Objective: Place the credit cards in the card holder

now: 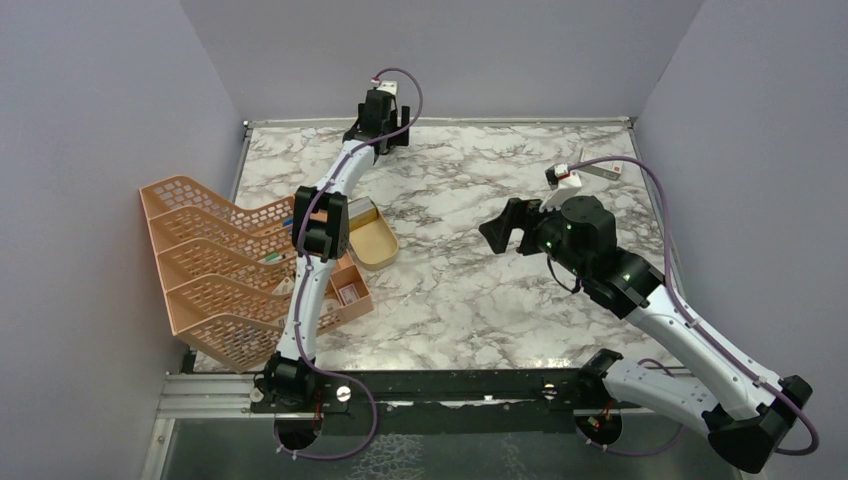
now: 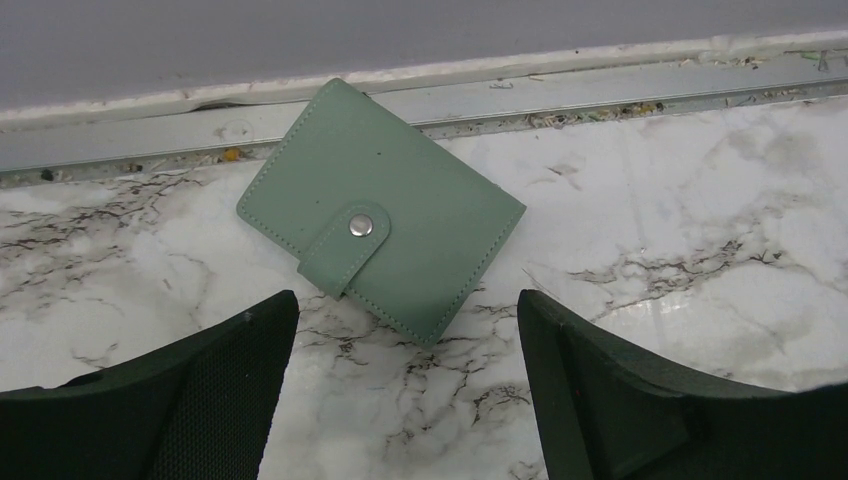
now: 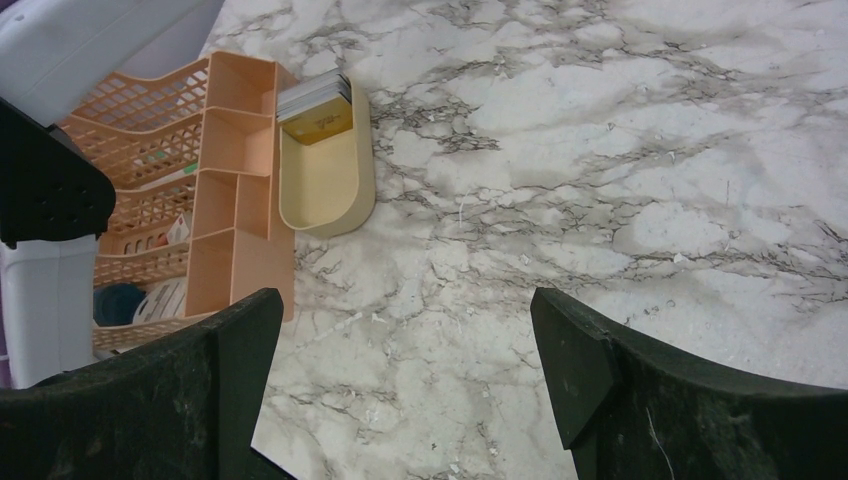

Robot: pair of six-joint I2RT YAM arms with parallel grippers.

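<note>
A green leather card holder (image 2: 410, 220) with a snapped strap lies flat against the back edge, between and just beyond the open fingers of my left gripper; in the top view that gripper (image 1: 384, 125) hides it. My right gripper hangs open over the right of the table with nothing between its fingers. A cream box (image 1: 377, 248) at the middle left has a stack of cards (image 3: 312, 95) at its back end; I cannot tell if these are credit cards.
An orange multi-tier organiser (image 1: 190, 290) with assorted small items fills the left. A small pale object (image 1: 602, 170) lies at the back right. The centre of the marble table (image 1: 450, 280) is clear.
</note>
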